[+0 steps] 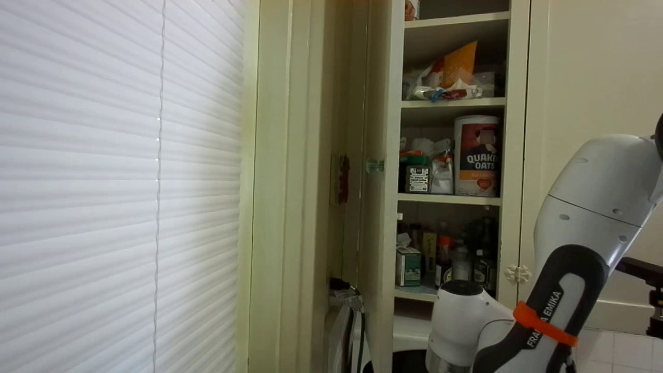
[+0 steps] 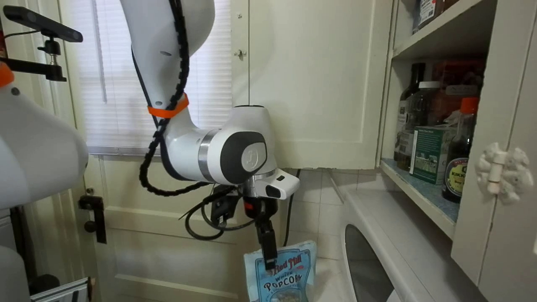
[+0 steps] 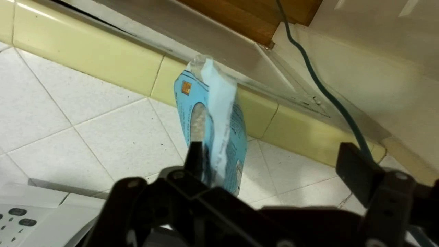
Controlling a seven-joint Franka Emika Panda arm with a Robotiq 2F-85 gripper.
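A light blue bag of popcorn stands upright on the white tiled counter, its label facing exterior view 2. My gripper is open, pointing down over the counter. In the wrist view the bag's pale top edge runs beside the left finger, which overlaps the bag; the right finger is well clear of it. Exterior view 2 has one dark finger in front of the bag's upper part. Whether finger and bag touch, I cannot tell. Exterior view 1 hides the gripper and the bag.
An open cupboard holds an oats canister, a green box and several bottles. Its door juts out. A white appliance stands near the gripper. A green cable hangs at the right of the wrist view.
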